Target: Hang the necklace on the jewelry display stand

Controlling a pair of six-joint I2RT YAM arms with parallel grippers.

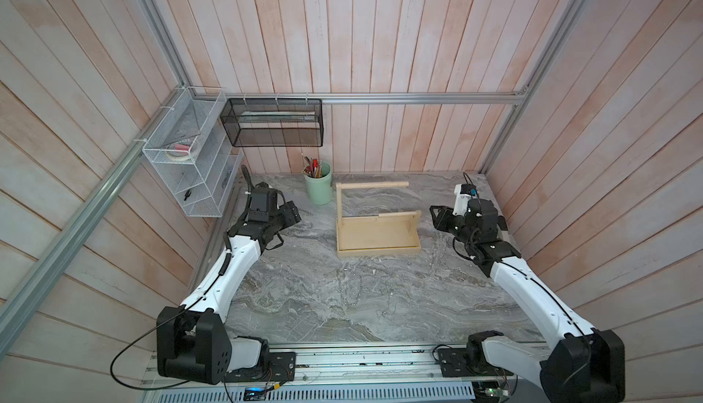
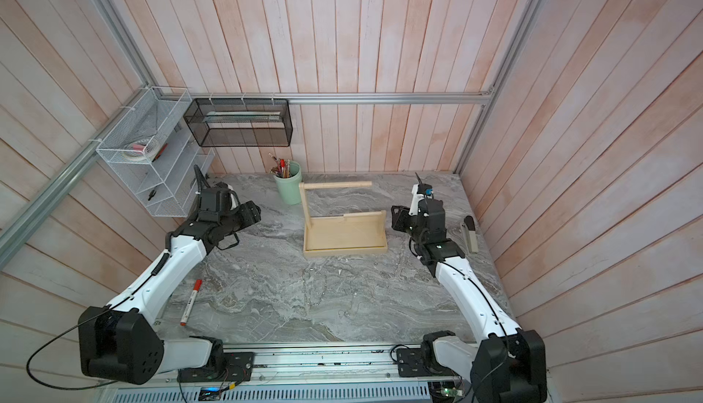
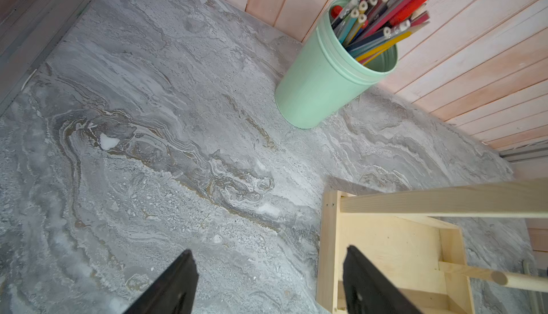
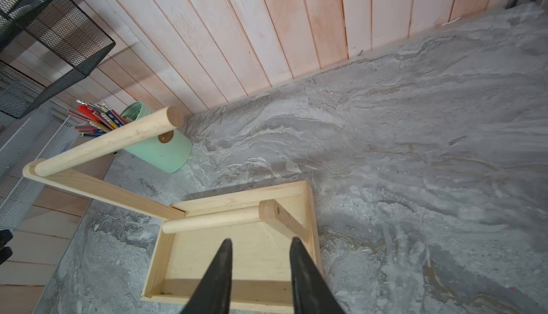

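The wooden jewelry display stand [image 1: 377, 245] stands mid-table, a tray base with an upper bar [image 2: 337, 184] and a lower bar [image 4: 211, 219]. I cannot make out a necklace. My left gripper [image 1: 291, 214] hangs open left of the stand; in its wrist view the stand is at lower right beyond the fingers. My right gripper [image 1: 438, 218] is open to the right of the stand, with the stand below and ahead of its fingers in the right wrist view. Nothing shows between either pair of fingers.
A green pencil cup [image 1: 319, 187] stands back left. A black mesh basket [image 1: 272, 139] and white racks [image 2: 139, 154] hang on the walls. A marker [image 2: 191, 302] lies front left, a knife-like object [image 2: 470, 234] at right. The table's front middle is clear.
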